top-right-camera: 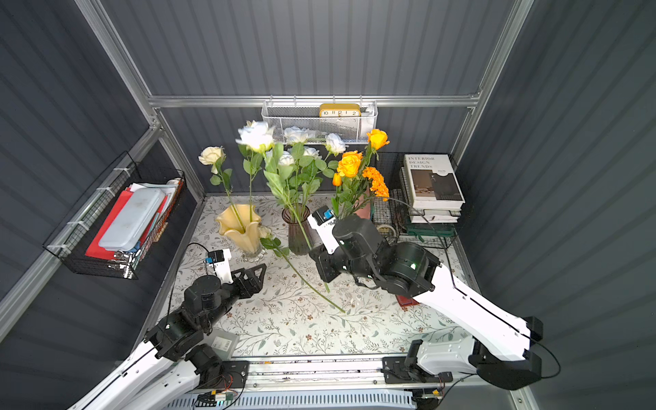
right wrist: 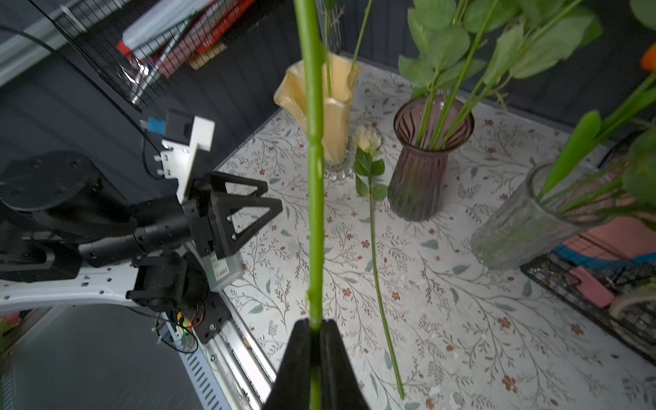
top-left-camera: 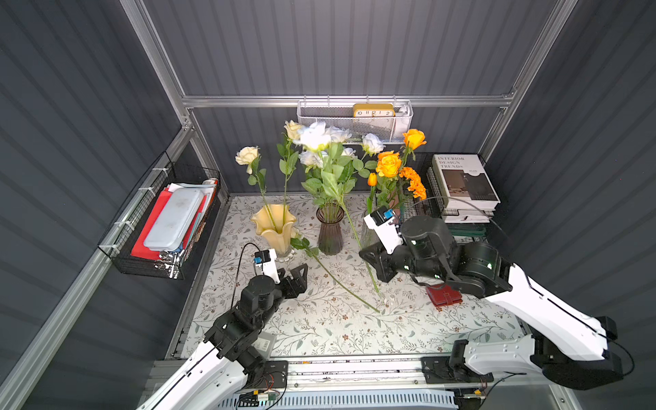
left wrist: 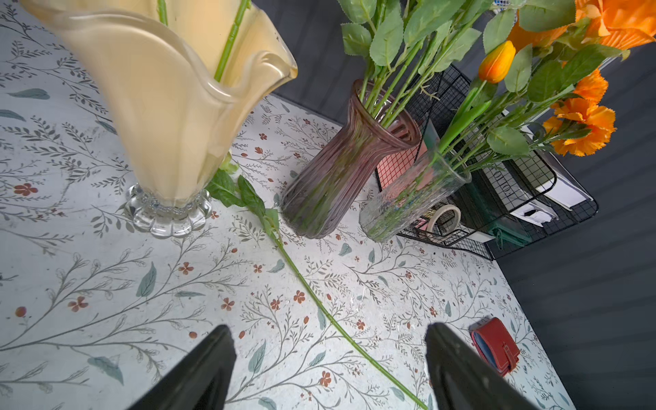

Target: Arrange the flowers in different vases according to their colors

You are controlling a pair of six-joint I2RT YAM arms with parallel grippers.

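My right gripper (top-left-camera: 374, 263) is shut on the green stem (right wrist: 315, 205) of a white flower (top-right-camera: 256, 136), which slants up and left above the table. My left gripper stands open and empty, low in front of the cream vase (left wrist: 157, 102). That vase carries cream roses (top-left-camera: 247, 155). A single cream rose (right wrist: 367, 138) lies on the table beside it, its stem (left wrist: 317, 304) stretching toward the front right. The purple vase (top-left-camera: 330, 237) in the middle holds white flowers (top-left-camera: 372, 142). Orange flowers (top-left-camera: 388, 164) fill the clear vase (left wrist: 412, 194), largely behind my right gripper from above.
On the right, a dark red wallet (top-left-camera: 444, 294) lies on the table and books (top-left-camera: 466, 181) rest on a wire rack. A wire basket (top-left-camera: 147, 263) hangs at left, a white mesh basket (top-left-camera: 328, 112) at the back. The front middle of the table is mostly clear.
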